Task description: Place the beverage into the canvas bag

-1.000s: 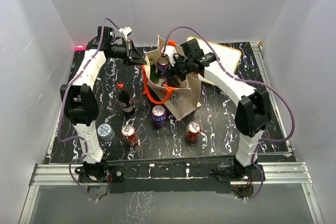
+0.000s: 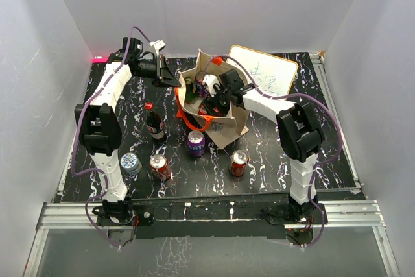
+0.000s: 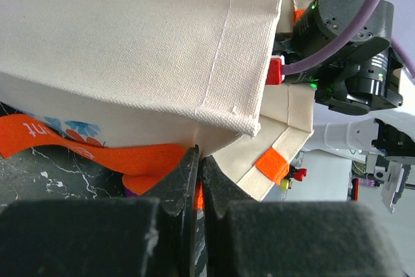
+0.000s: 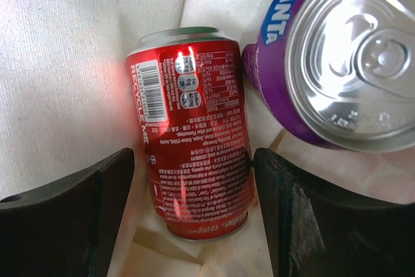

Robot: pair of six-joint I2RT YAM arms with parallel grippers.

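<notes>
The open canvas bag [image 2: 230, 131] with orange straps stands at the centre back. My left gripper is shut at its near-left rim, pale fabric at its fingertips; whether any is pinched is unclear. My right gripper is down inside the bag, fingers apart either side of a lying red can [image 4: 194, 128]; contact is unclear. A purple Fanta can [image 4: 277, 50] stands upright beside that can. Outside stand a cola bottle [image 2: 155, 123], a purple can [image 2: 196, 144], a red can [image 2: 160, 167] and another red can [image 2: 238, 163].
A small round blue-lidded container [image 2: 130, 163] stands at the front left. A whiteboard [image 2: 272, 69] lies at the back right, behind the right arm. Bare dark table is clear at the front right.
My right gripper and arm have moved lower into the bag, and the bag's walls have shifted slightly. The left arm is slightly lower. The items outside have not moved.
</notes>
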